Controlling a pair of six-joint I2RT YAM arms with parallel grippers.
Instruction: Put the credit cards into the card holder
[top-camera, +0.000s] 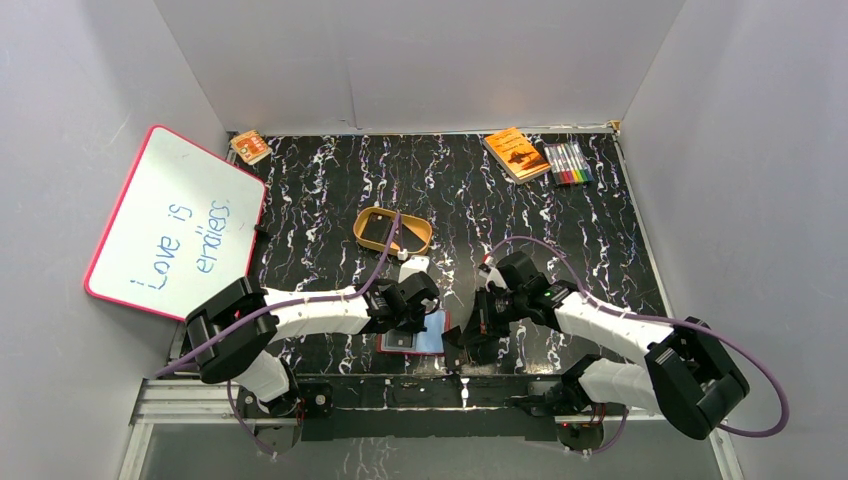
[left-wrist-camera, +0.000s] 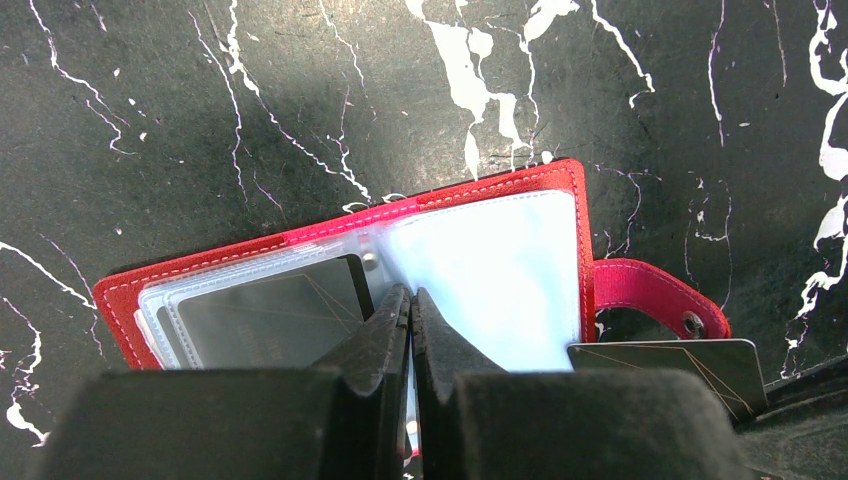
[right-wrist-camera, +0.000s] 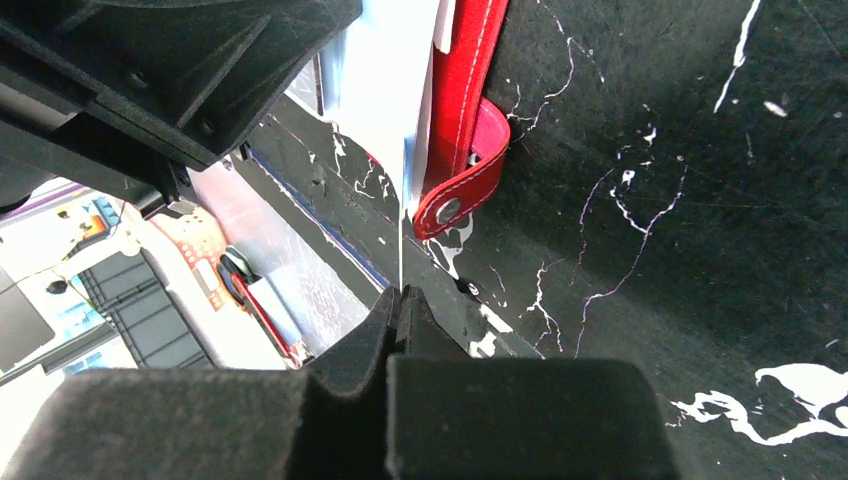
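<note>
The red card holder (left-wrist-camera: 190, 257) lies open on the table with clear sleeves. A dark card (left-wrist-camera: 275, 315) fills its left sleeve, while the right sleeve (left-wrist-camera: 490, 260) looks empty. My left gripper is shut at the holder's middle, tips at the inner edge of the right sleeve; whether thin plastic is pinched there cannot be told. A black credit card with thin gold lines (left-wrist-camera: 672, 362) stands just right of the holder, beside its strap. My right gripper is shut on this card, which appears edge-on (right-wrist-camera: 402, 245) in the right wrist view.
A tan tray (top-camera: 362, 236) holding dark cards sits behind the left arm. Farther back lie an orange book (top-camera: 516, 154) and coloured markers (top-camera: 568, 164); a whiteboard (top-camera: 180, 225) leans at left. The back middle of the table is free.
</note>
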